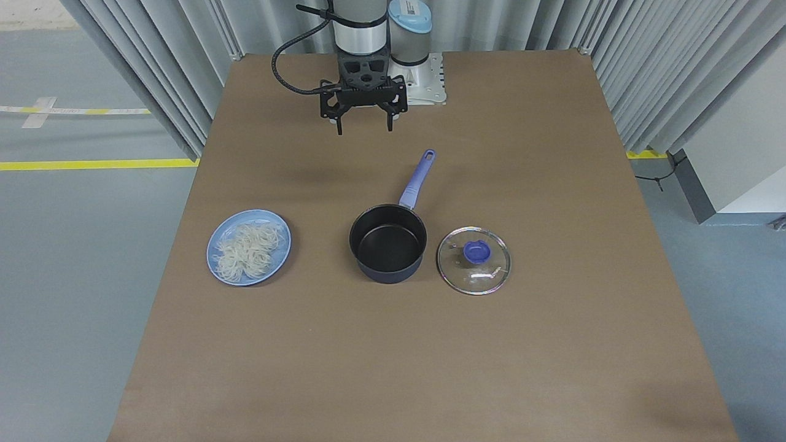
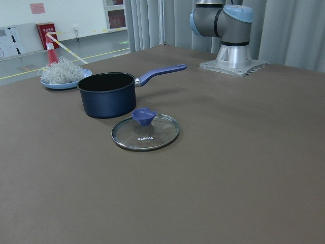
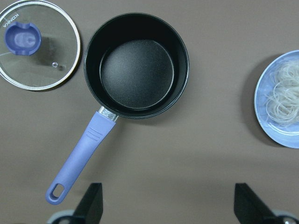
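Note:
A dark saucepan (image 1: 387,243) (image 2: 106,99) (image 3: 136,74) with a lavender handle (image 3: 81,154) stands mid-table, the handle toward the robot base. Its glass lid (image 1: 473,276) (image 2: 147,137) (image 3: 46,70) with a blue knob lies beside it, apart. On the other side sits a light-blue plate (image 1: 285,243) (image 3: 261,107) of white noodles (image 1: 247,250) (image 2: 63,71). My gripper (image 1: 365,128) is raised above the table beyond the handle's end, fingers spread open and empty.
The brown table (image 1: 420,361) is otherwise clear, with wide free room in front and at the right. My arm's base (image 1: 425,81) (image 2: 233,63) stands at the back edge, curtains behind it.

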